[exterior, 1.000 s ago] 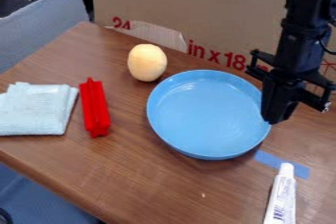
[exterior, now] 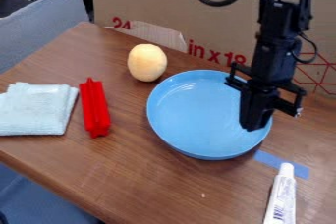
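My gripper (exterior: 253, 113) hangs over the right part of a light blue plate (exterior: 194, 122), pointing down, shut, with nothing seen between its fingers; whether it touches the plate I cannot tell. To the left, a red elongated object (exterior: 94, 107) lies on the wooden table beside a folded pale cloth (exterior: 33, 110). A yellowish round object (exterior: 147, 63) sits behind the plate on the left. A white tube (exterior: 281, 198) lies at the front right.
A cardboard box (exterior: 171, 7) stands along the back. A strip of blue tape (exterior: 296, 169) is on the table right of the plate. The front middle of the table (exterior: 144, 189) is clear.
My arm and gripper have shifted left, further over the plate, and look a little lower. The objects on the table have stayed where they were.
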